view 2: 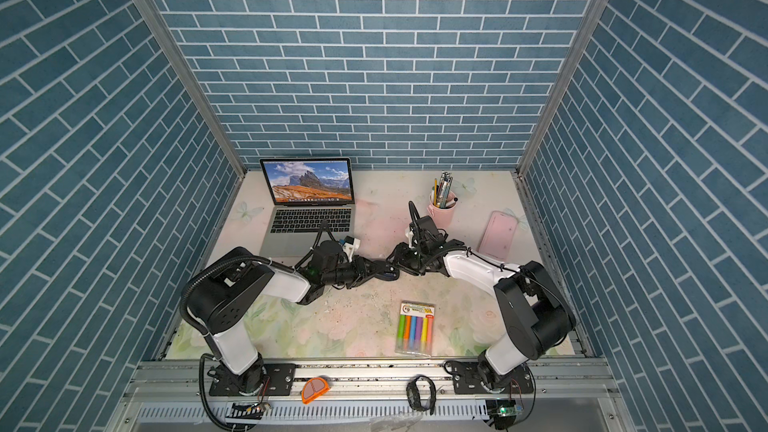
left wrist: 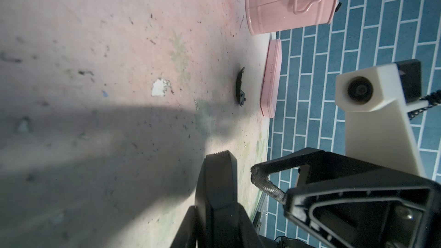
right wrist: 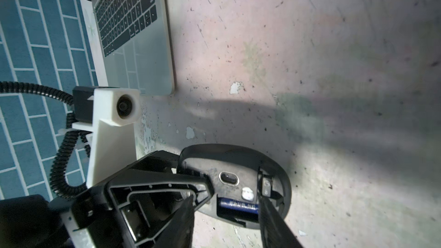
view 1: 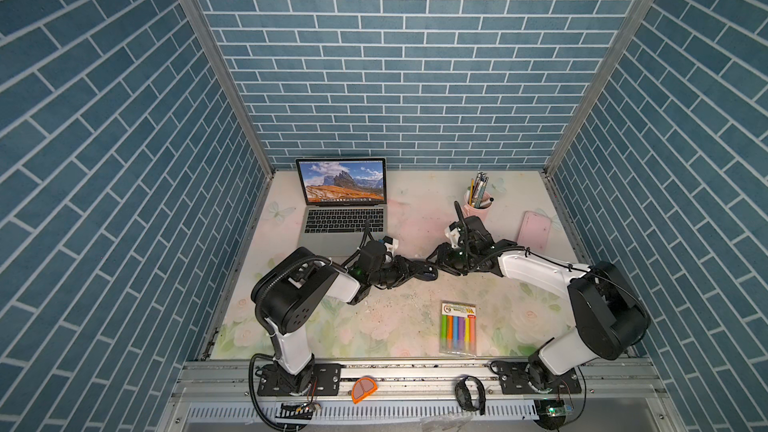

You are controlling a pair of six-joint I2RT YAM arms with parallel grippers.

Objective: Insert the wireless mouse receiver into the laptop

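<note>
A black mouse [right wrist: 248,160] is held above the table by my left gripper [view 1: 406,269], which is shut on its end. In the right wrist view its underside shows, with an open compartment holding a blue battery [right wrist: 238,205]. A small metal-ended piece, apparently the receiver [right wrist: 266,186], sits in a slot beside the battery. My right gripper stands open close to the mouse, its fingers [right wrist: 272,227] near the slot; contact cannot be told. The silver laptop [view 1: 342,220] stands open at the back left, behind my left arm.
A pink pen cup [view 1: 477,206] and a pink case [view 1: 534,230] stand at the back right. A small dark curved piece [left wrist: 240,87] lies on the table beyond the mouse. A marker pack [view 1: 457,328] lies at the front; the table around it is clear.
</note>
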